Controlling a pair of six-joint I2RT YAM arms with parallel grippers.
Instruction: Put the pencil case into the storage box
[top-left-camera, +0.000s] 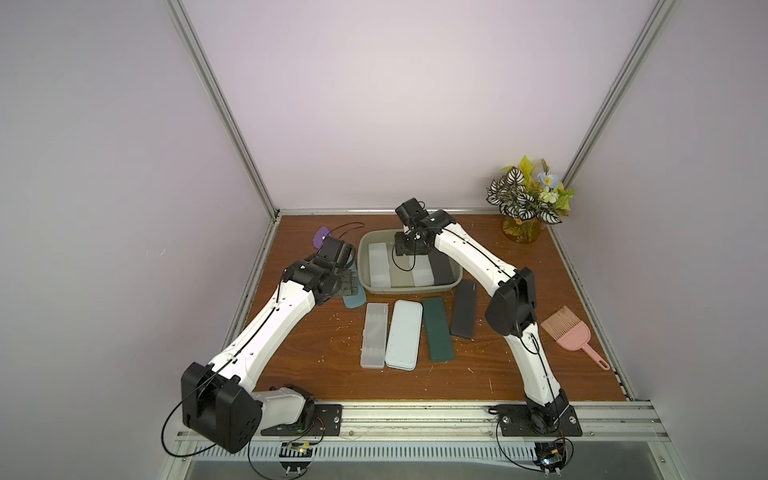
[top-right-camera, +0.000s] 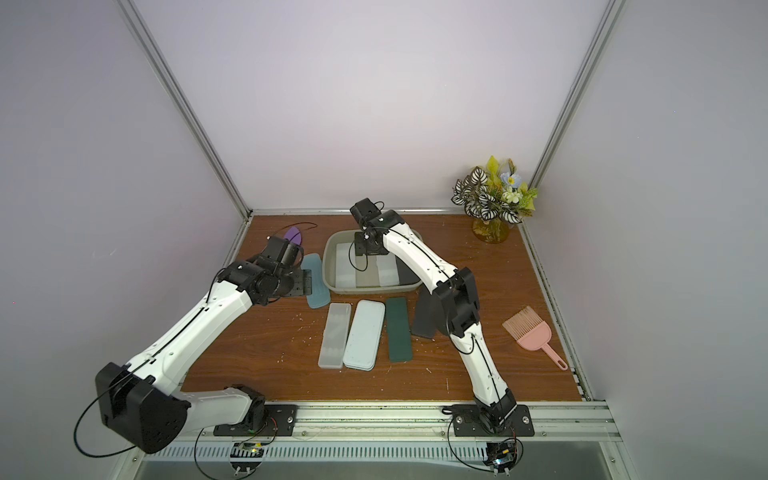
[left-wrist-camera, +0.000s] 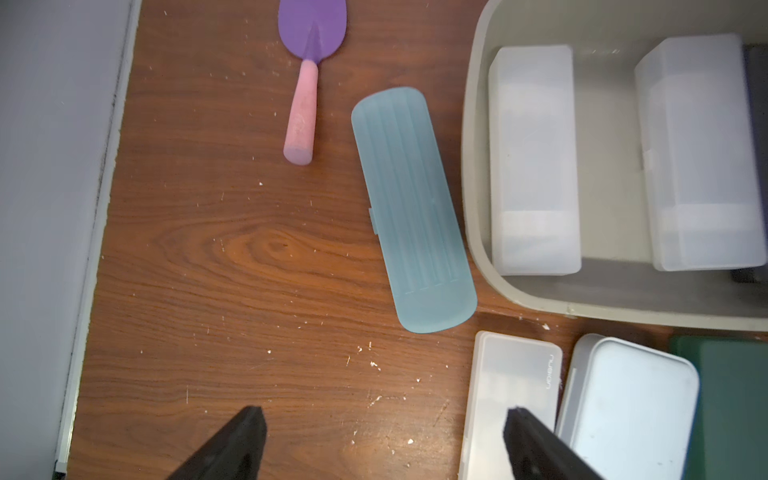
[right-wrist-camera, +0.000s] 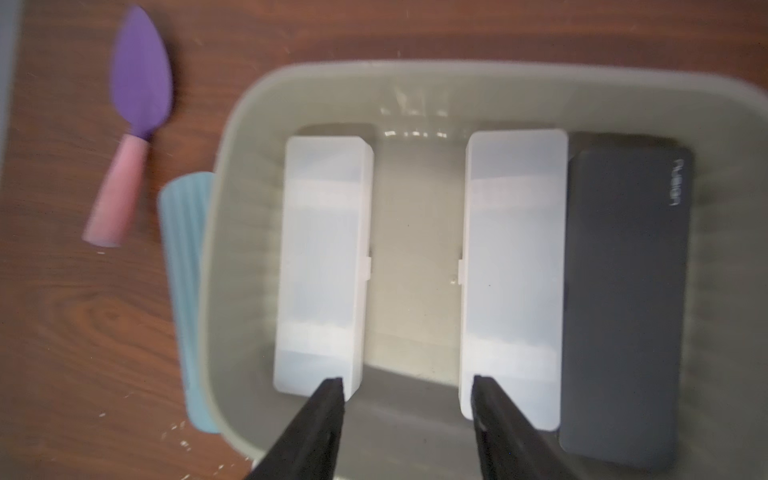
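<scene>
The grey storage box (right-wrist-camera: 412, 320) holds two white translucent cases (right-wrist-camera: 320, 256) and a black case (right-wrist-camera: 620, 304). My right gripper hangs open above it, nothing between its fingers. My left gripper is open over bare wood left of the box. Outside, a light blue flat case (left-wrist-camera: 412, 208) lies along the box's left side. In front lie a clear case (top-left-camera: 374, 336), a pale white-blue case (top-left-camera: 404, 336), a dark green case (top-left-camera: 437, 329) and a dark grey case (top-left-camera: 462, 312).
A purple trowel (left-wrist-camera: 312, 24) with a pink handle lies back left. A pink brush (top-left-camera: 576, 337) lies at the right, a flower vase (top-left-camera: 521, 230) in the back right corner. Bare table shows at the front left and right of the box.
</scene>
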